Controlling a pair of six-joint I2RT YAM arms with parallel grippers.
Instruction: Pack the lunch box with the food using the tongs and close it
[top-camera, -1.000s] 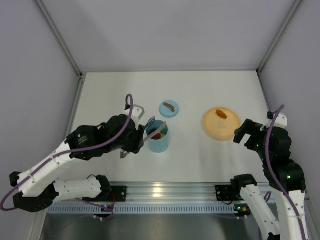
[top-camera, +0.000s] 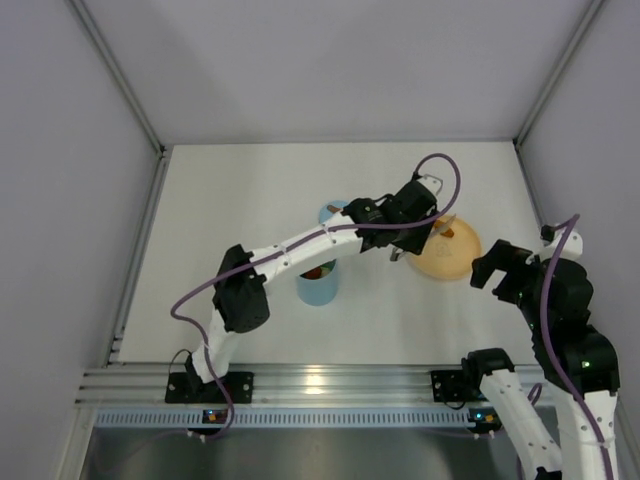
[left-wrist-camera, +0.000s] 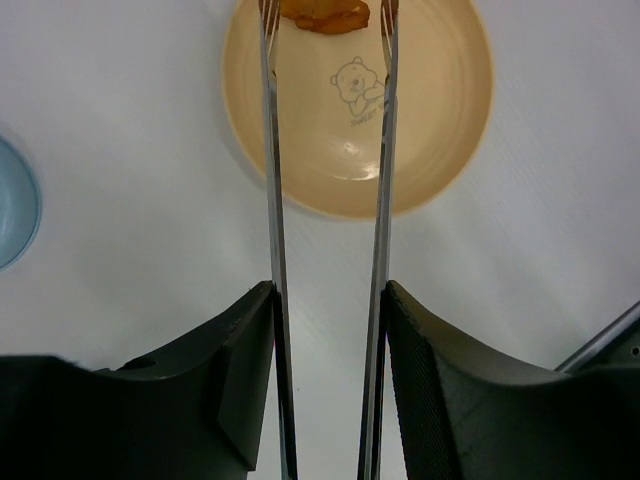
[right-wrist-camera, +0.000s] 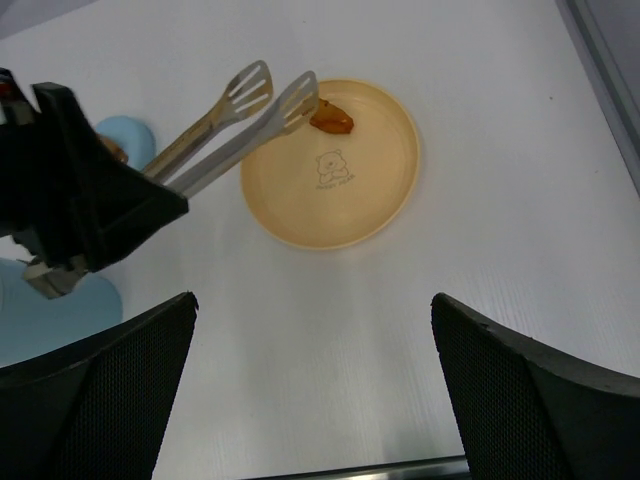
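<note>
A tan plate (top-camera: 444, 262) with a bear print carries a browned piece of food (right-wrist-camera: 332, 120) near its upper part. My left gripper holds its tong tips open over that food, one either side of it as seen in the left wrist view; whether they touch it I cannot tell. My right gripper (top-camera: 493, 266) stands open at the right of the table, its black fingers spread at the bottom of the right wrist view. A light blue container (top-camera: 318, 292) with food inside stands left of the plate, partly behind the left arm.
A small blue dish (right-wrist-camera: 138, 137) behind the container is mostly hidden by the left arm. The table (top-camera: 220, 190) is bare at the left and along its front. Walls border the table at the back and sides.
My left gripper has swung right from beside the blue container, past the small dish, to over the food on the tan plate. The right arm has shifted slightly right.
</note>
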